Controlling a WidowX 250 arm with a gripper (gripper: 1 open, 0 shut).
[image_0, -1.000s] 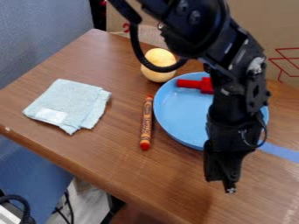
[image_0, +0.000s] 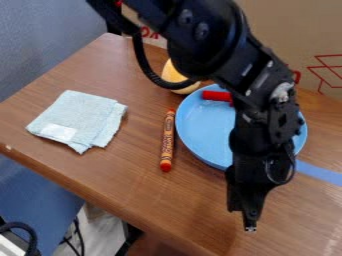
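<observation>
The black arm comes down from the top, and its gripper (image_0: 247, 205) hangs low over the wooden table in front of the blue plate (image_0: 201, 128). Whether the fingers are open or shut is unclear. Partly behind the arm, a red object (image_0: 217, 95) rests on the plate. An orange marker (image_0: 168, 140) lies just left of the plate. Behind the arm, a pale yellow round object (image_0: 175, 78) is mostly hidden.
A folded light-blue cloth (image_0: 76, 118) lies on the left. The table (image_0: 120, 185) is clear at the front. A cardboard box (image_0: 310, 35) stands behind, and blue tape (image_0: 321, 175) runs to the right edge.
Over the last second the arm shifted slightly left and down. It now sits lower in view than a second ago, slightly left of where it was.
</observation>
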